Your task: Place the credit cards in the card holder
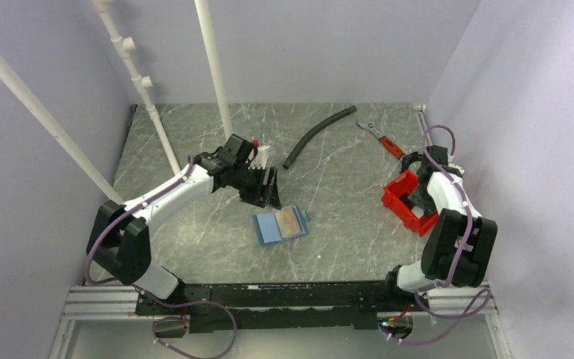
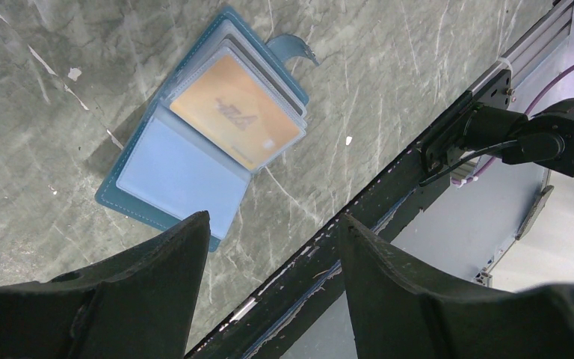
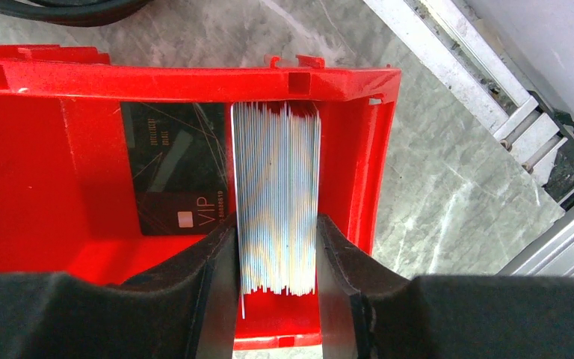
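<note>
In the right wrist view, a tight stack of credit cards (image 3: pixel 276 172) stands on edge inside the red bin (image 3: pixel 37 172). My right gripper has one finger along each side of this stack, close against it; whether they press on it I cannot tell. A black VIP card (image 3: pixel 179 168) lies flat beside the stack. The blue card holder (image 2: pixel 183 168) is spread open on the table, with a tan card (image 2: pixel 239 112) showing behind its clear sleeve. Above the holder, my left gripper is open and empty.
A black curved hose (image 1: pixel 318 134) and a red-handled wrench (image 1: pixel 381 138) lie toward the back. Something black and curved (image 3: pixel 67 11) sits just beyond the bin. Clear table separates holder and bin; a wall stands close on the right.
</note>
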